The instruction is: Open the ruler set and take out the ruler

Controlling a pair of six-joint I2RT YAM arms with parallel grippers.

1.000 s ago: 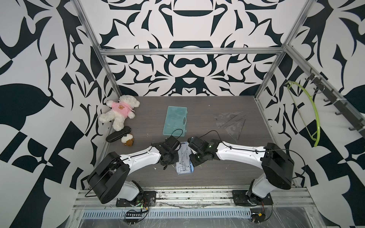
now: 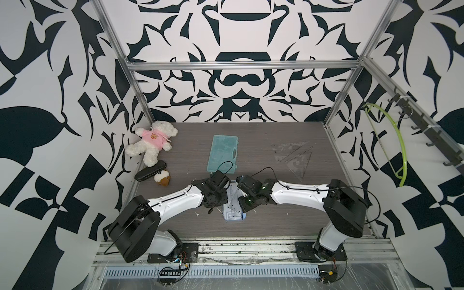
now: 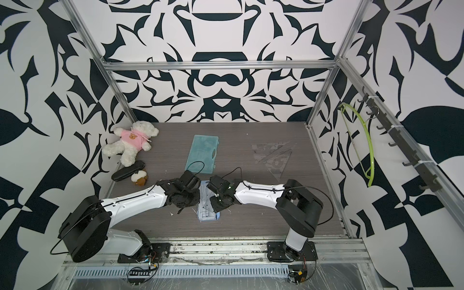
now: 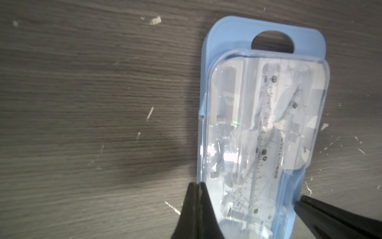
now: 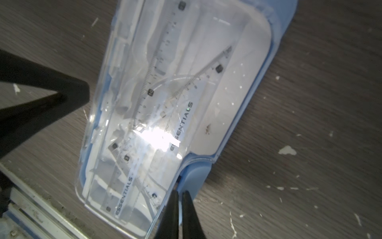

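Note:
The ruler set [image 4: 234, 139] lies flat on the table: a blue case under a clear lid. Through that lid a straight ruler [image 5: 149, 83] and other clear measuring pieces show. My left gripper is shut at the case's left long edge, nothing visible between its fingertips. My right gripper is at the opposite long edge, by a blue tab [image 5: 195, 179] in the lid's notch. Its fingertips look close together with a narrow gap; whether they grip the lid's rim or the tab is unclear. The arms hide part of the case from above.
Behind the ruler set lies a teal case [image 2: 222, 152]. Clear set squares [image 2: 297, 157] rest on the right. A teddy bear [image 2: 153, 140], a black pouch [image 2: 150, 170] and a small brown-white toy [image 2: 162, 177] are at the left. Much of the table between is bare.
Over the last second my right arm has shifted slightly left, toward the ruler set. My left arm's rear part has swung a little outward. The case looks nearly unmoved.

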